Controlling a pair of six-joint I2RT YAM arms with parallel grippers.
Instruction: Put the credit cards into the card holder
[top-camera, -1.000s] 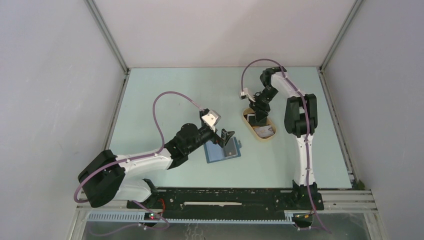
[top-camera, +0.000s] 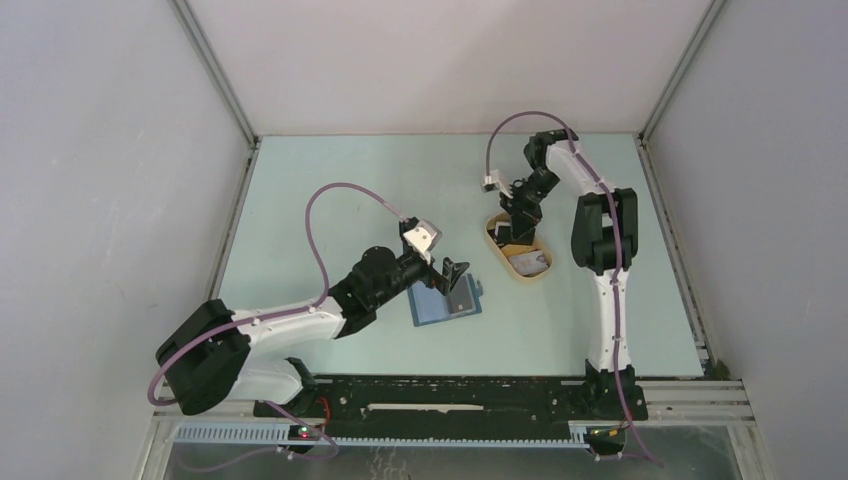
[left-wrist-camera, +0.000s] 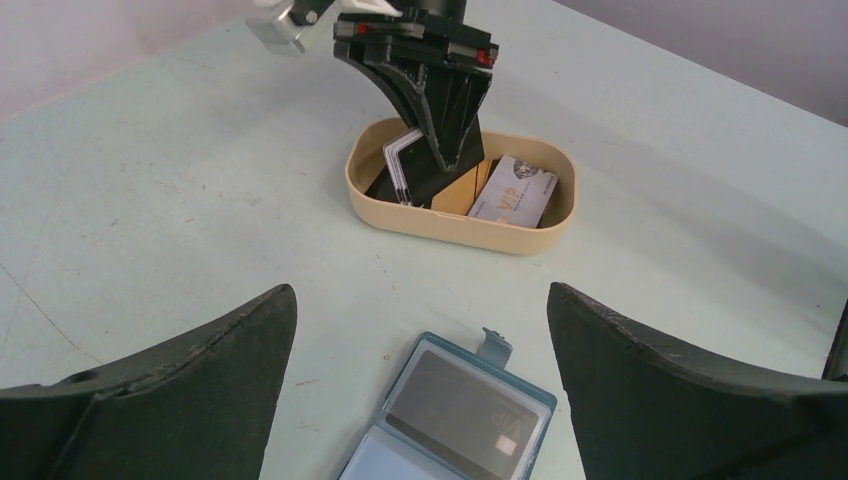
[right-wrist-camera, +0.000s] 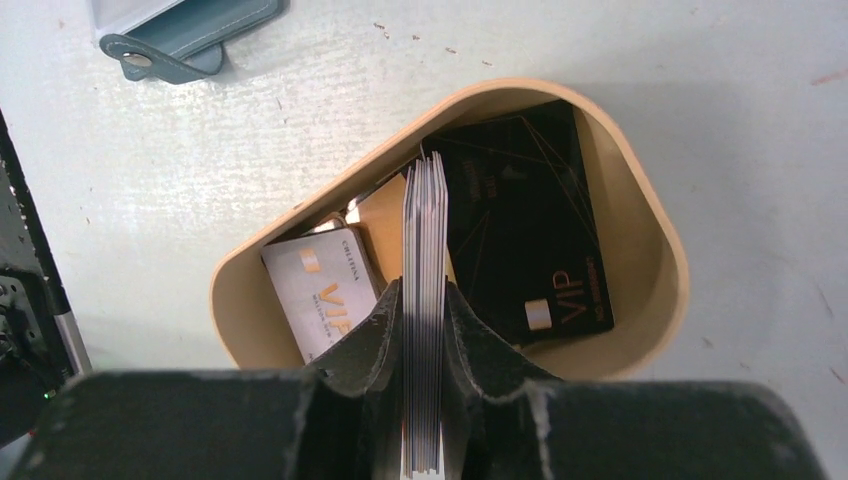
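A beige oval box holds black VIP cards, an orange card and white VIP cards. My right gripper is down at the box; between its fingers is a stack of cards standing on edge, also visible in the left wrist view. Whether they are gripped firmly is unclear. My left gripper stands open over the table with nothing between its fingers. Below it lies the grey-blue card holder, opened out, with a VIP card showing under a dark sleeve.
The table is clear at the back left and to the right of the box. The right arm occupies the right side; the left arm reaches in from the front left.
The right gripper and arm have shifted slightly right and toward the back over the box. The left arm is unchanged.
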